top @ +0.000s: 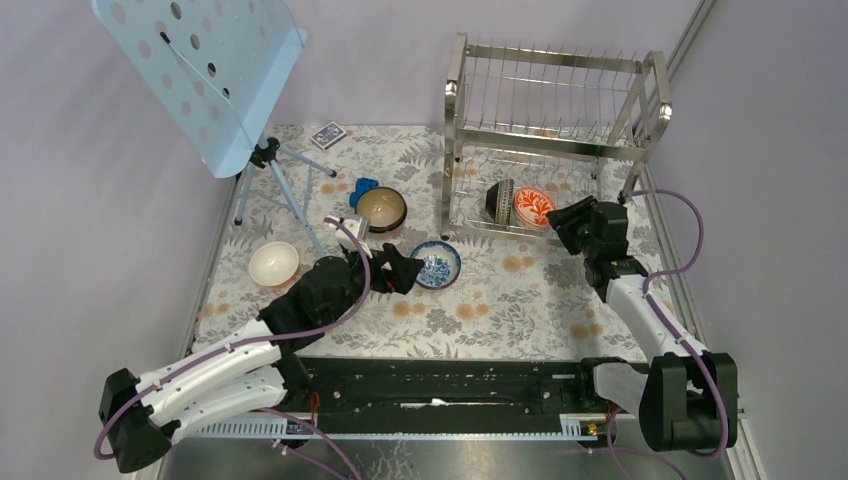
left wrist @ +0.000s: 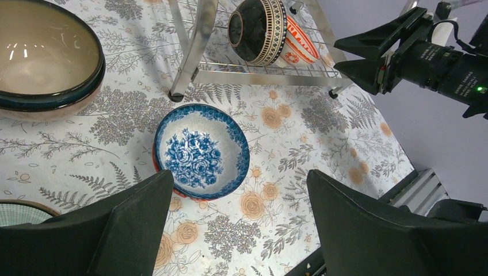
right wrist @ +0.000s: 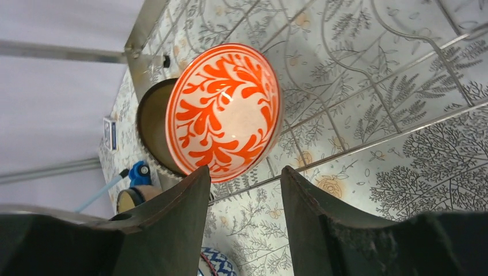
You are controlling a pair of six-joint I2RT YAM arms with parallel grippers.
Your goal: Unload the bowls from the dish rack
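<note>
An orange-and-white leaf-patterned bowl (right wrist: pixel 224 109) leans on its side in the lower tier of the metal dish rack (top: pixel 556 140). Against it rests a black bowl (left wrist: pixel 248 31) with a patterned band. My right gripper is open, its fingers (right wrist: pixel 193 207) apart and empty, just short of the orange bowl's rim. In the left wrist view the right gripper appears off the rack's right end. My left gripper stands open over the table, empty. Beyond its fingers lies a blue flowered bowl (left wrist: pixel 198 155), apparently stacked on a reddish one.
Stacked tan-and-dark bowls (top: pixel 381 209) and a white bowl (top: pixel 274 264) stand to the left. A blue item (top: pixel 363 190) and a light-blue stand (top: pixel 290 185) are behind. The rack's upper tier (top: pixel 550 85) overhangs the bowls. The right front table is clear.
</note>
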